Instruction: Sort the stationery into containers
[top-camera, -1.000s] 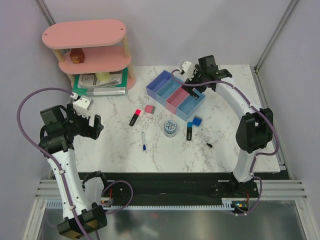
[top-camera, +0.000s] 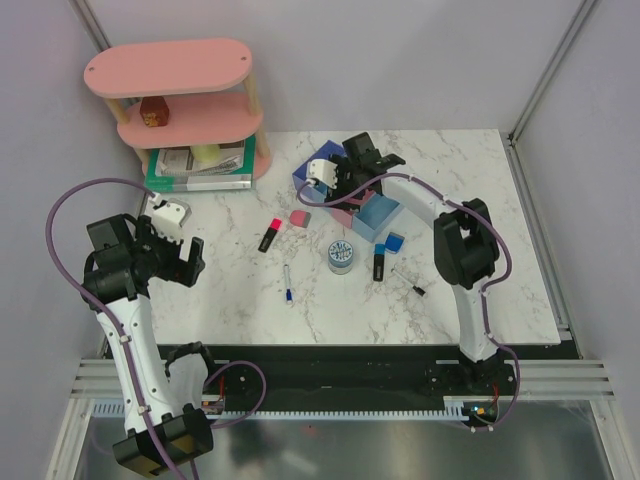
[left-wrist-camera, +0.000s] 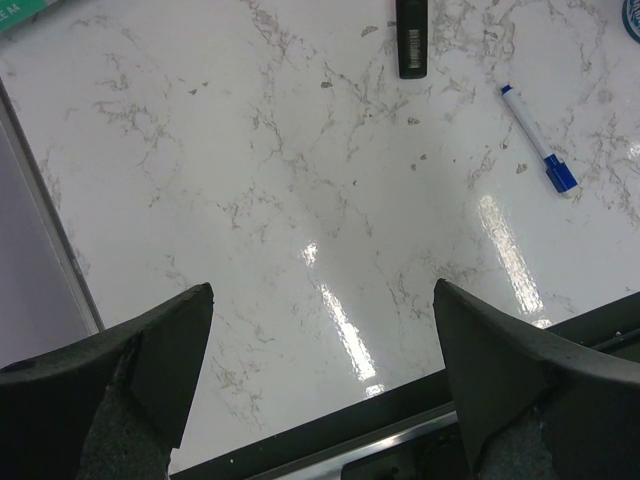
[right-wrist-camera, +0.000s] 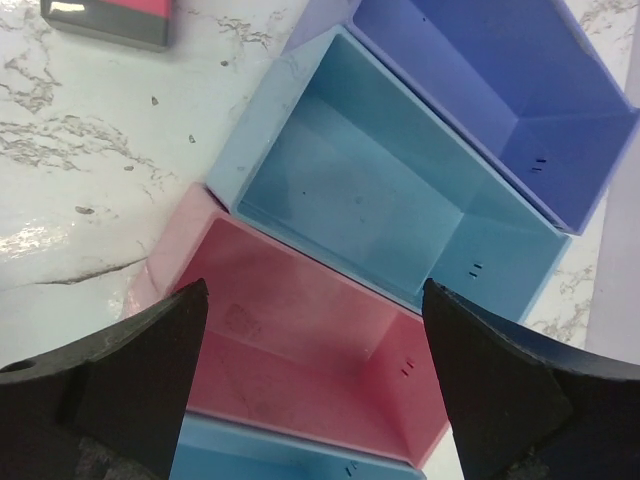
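Note:
A row of open containers stands at the back: a purple one (right-wrist-camera: 550, 125), a light blue one (right-wrist-camera: 360, 175), a pink one (right-wrist-camera: 290, 310) and another blue one (top-camera: 376, 216); those seen from above look empty. Over the pink and light blue containers hovers my right gripper, open and empty. My left gripper, also open, hangs over bare table at the left. Loose on the table lie a pink-and-black marker (top-camera: 270, 235), a blue-and-black marker (top-camera: 379, 262), a slim white-blue pen (top-camera: 287, 284), a pink eraser block (top-camera: 300, 218), a blue block (top-camera: 394, 242) and a thin black-tipped pen (top-camera: 409, 283).
A round tin (top-camera: 341, 257) sits mid-table. At the back left, a pink shelf (top-camera: 180, 119) holds a small brown object, with books (top-camera: 203, 168) beneath. Bare tabletop spreads across the left and front right.
My right arm has swung leftward over the containers, from the right-hand ones toward the middle and left of the row. The left arm has barely moved, and the stationery lies unmoved.

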